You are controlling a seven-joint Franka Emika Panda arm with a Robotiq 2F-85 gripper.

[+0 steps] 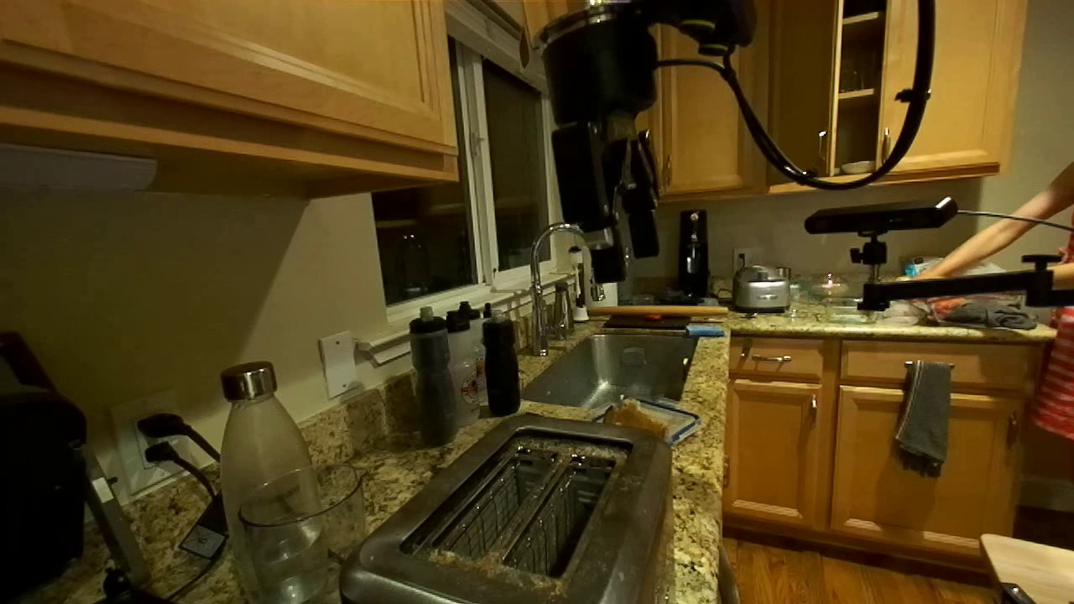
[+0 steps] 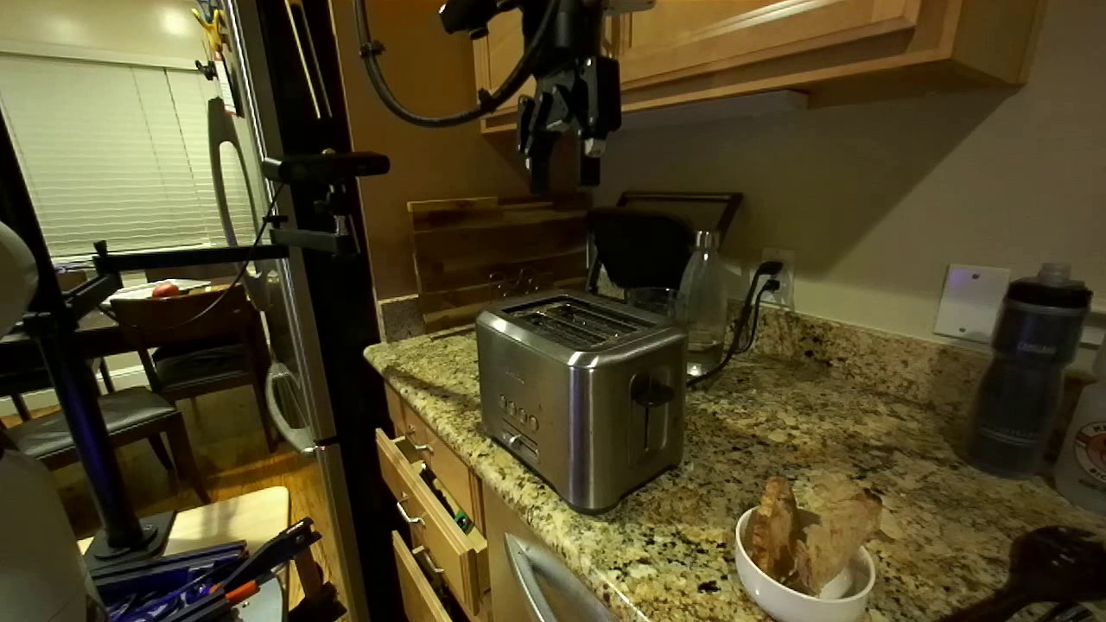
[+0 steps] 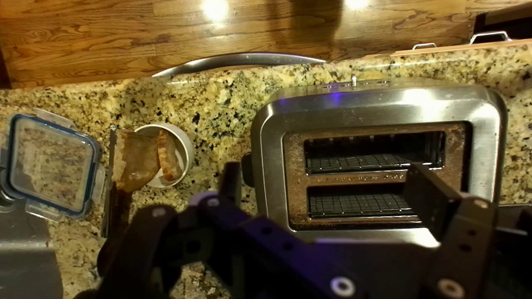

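Above the counter hangs my gripper (image 2: 565, 174), open, with nothing between its fingers. Below it is a steel two-slot toaster (image 2: 581, 415); both slots are empty in the wrist view, where one dark finger (image 3: 429, 199) overlaps the toaster top. A white bowl (image 2: 767, 594) stands on the counter beside the toaster's lever end. Two slices of bread (image 3: 137, 159) lean in the bowl, sticking up past its rim. No part of my gripper touches toaster or bread.
A blue-rimmed clear lid (image 3: 52, 164) lies past the bowl, near the sink (image 1: 634, 367). A glass bottle (image 1: 267, 473), a drinking glass (image 1: 342, 518) and several sports bottles (image 1: 433, 377) line the wall side. Overhead, a cabinet (image 1: 232, 101) juts out above the counter.
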